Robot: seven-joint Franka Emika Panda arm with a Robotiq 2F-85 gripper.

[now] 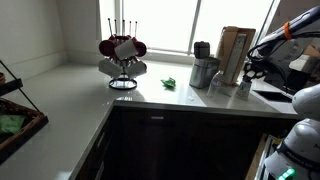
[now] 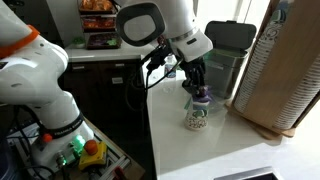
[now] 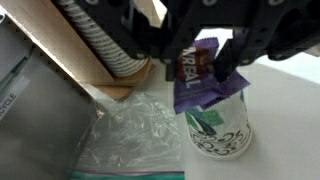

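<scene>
A purple wrapper with white lettering (image 3: pixel 203 74) stands at the mouth of a white patterned cup (image 3: pixel 222 132). In the second exterior view the cup (image 2: pixel 196 119) stands upright on the counter, with the purple wrapper (image 2: pixel 203 103) showing over its rim. My gripper (image 2: pixel 200 93) is right above the cup, pointing down. From the wrist, the wrapper's upper end lies between the dark fingers of my gripper. Whether they press on it cannot be made out. The first exterior view shows the gripper (image 1: pixel 248 78) small, over the cup (image 1: pixel 244 91).
A clear plastic bag (image 3: pixel 130 132) lies close beside the cup. Behind stand a tall wooden dispenser of stacked paper cups and a grey bin (image 2: pixel 226 60). The counter in front of the cup (image 2: pixel 185 155) is bare.
</scene>
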